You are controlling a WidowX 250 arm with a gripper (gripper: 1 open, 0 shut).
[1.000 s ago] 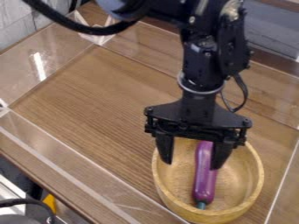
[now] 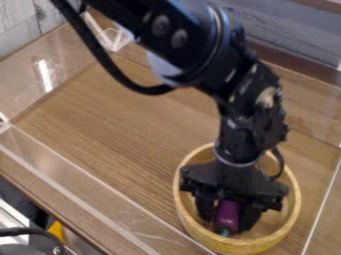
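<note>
My black gripper (image 2: 229, 204) is lowered into a round tan bowl (image 2: 200, 233) at the lower right, its fingers closed around a purple object (image 2: 228, 215) with a teal lower end. The gripper body hides much of the bowl's inside and part of the object.
The wooden table (image 2: 107, 149) is clear to the left of the bowl. A metal edge with cables and a small yellow item lies at the lower left. Low walls border the back and left.
My gripper has moved down into the bowl and its fingers have closed from wide apart onto the purple object.
</note>
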